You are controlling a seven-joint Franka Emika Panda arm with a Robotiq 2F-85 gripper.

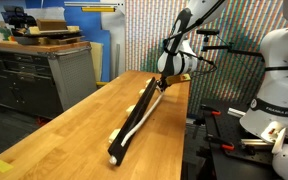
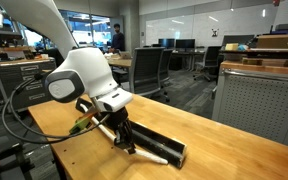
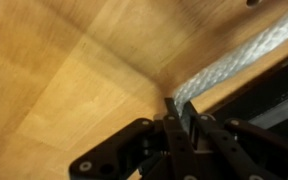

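My gripper [image 1: 159, 93] is shut on a white rope [image 1: 141, 117] low over the wooden table's right side. In the wrist view the rope [image 3: 239, 62] runs from my fingertips [image 3: 172, 106] up to the upper right. Beside it in the first exterior view lies a long black tray-like piece [image 1: 126, 138], with the rope's near end at its near corner. The second exterior view shows the black piece [image 2: 167, 147] behind the rope [image 2: 147, 156], partly hidden by my arm. Whether the rope rests inside it or along its edge I cannot tell.
Pale patches [image 1: 115, 133] show along the black piece's left side. The wooden table [image 1: 69, 125] is clear to the left. A grey cabinet [image 1: 72, 75] stands behind it, and office chairs [image 2: 149, 72] stand farther back.
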